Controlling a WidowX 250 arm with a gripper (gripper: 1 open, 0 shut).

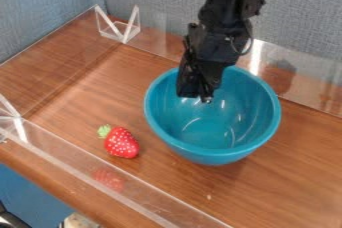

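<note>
My black gripper (201, 90) hangs over the back part of a teal bowl (214, 137), its fingertips at about rim height. It looks shut, with nothing visible between its fingers, though the tips are small and dark. The bowl's visible interior looks empty. A red strawberry (120, 144) with a green top lies on the wooden table (80, 92), left of the bowl and toward the front.
Clear acrylic barriers (118, 28) border the table at the back and front left. Grey padded walls (40, 2) stand behind. Bare wood lies to the left and to the front right of the bowl.
</note>
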